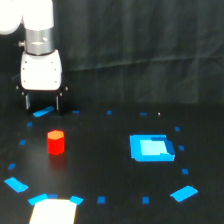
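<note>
A small red block (56, 142) rests on the black table, left of the middle. Behind it and slightly to its left hangs my gripper (42, 102), its two dark fingers spread wide. The fingers stand open, and nothing shows between them. On the right half of the table lies a blue-bordered square (134, 148) with a pale centre; from this view I cannot tell whether it is a shallow tray or a taped outline.
Small blue marks dot the table, with longer blue strips (184, 193) at front right and (16, 184) front left. A bright pale square (53, 212) sits at the front edge. Bare table separates the red block from the blue-bordered square.
</note>
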